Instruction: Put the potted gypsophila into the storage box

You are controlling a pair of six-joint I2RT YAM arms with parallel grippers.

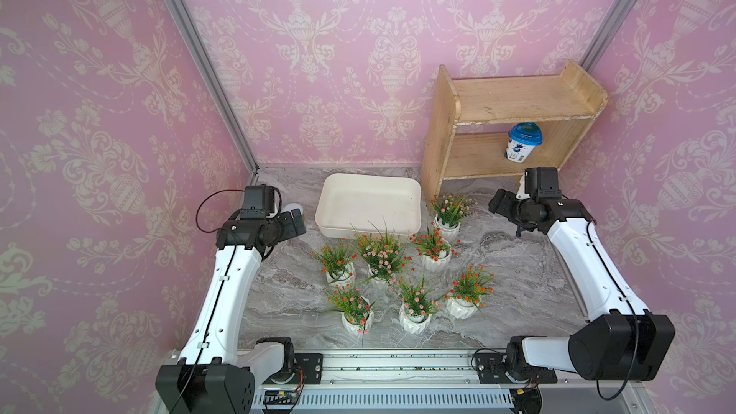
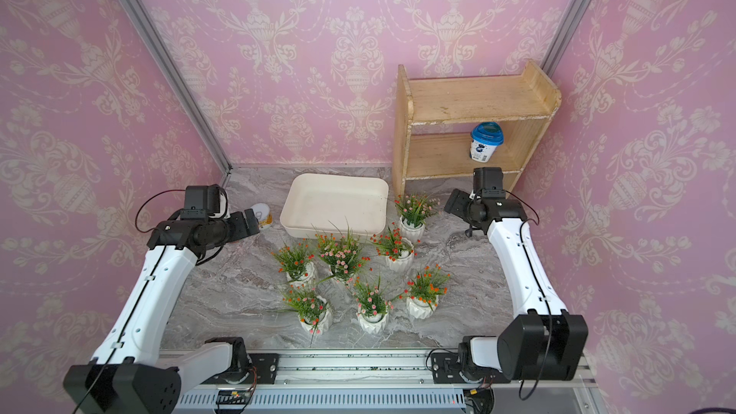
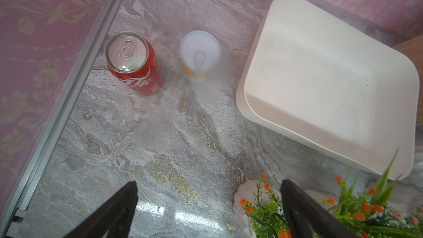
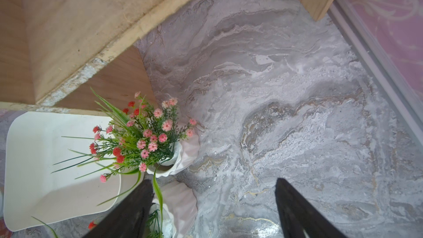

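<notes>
Several small flower plants in white pots stand on the marbled table: one by the shelf's foot, and others, including a leafy pink-flowered one, a front one and a right one. Behind them lies the cream storage box, empty. Left of the box, my left gripper hovers open above the table with nothing between its fingers. On the right, in front of the shelf, my right gripper stands open and empty. In the right wrist view, a pink-and-red flowered pot sits left of its fingers.
A wooden shelf rises at the back right, holding a blue-lidded cup. Near the left wall stand a red can and a white-topped container. The table right of the pots is bare.
</notes>
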